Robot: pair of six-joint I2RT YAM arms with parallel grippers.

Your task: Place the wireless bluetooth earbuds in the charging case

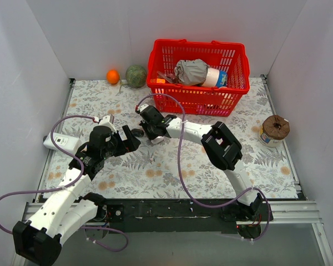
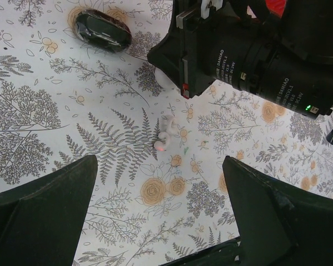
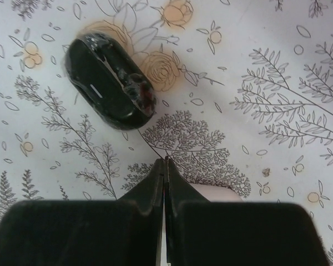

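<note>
A rounded white case [image 1: 157, 140] lies on the table, partly covered by my right gripper [image 1: 147, 133]. Only a pale strip of that case [image 3: 217, 193] shows in the right wrist view, just beyond the fingers. The right gripper is shut, nothing visible between its fingertips. Two tiny white pieces, apparently the earbuds [image 2: 162, 143], lie on the cloth ahead of my left gripper. Its fingers [image 2: 50, 213] are spread wide with only tablecloth visible between them. A glossy dark oval object [image 3: 111, 80] rests near the case, also seen between the grippers from above.
A red basket [image 1: 202, 102] holding several items stands behind the right arm. An orange [image 1: 112, 76] and a green round fruit [image 1: 136, 76] sit at the back left. A brown-topped jar [image 1: 273, 131] stands far right. The front middle of the table is clear.
</note>
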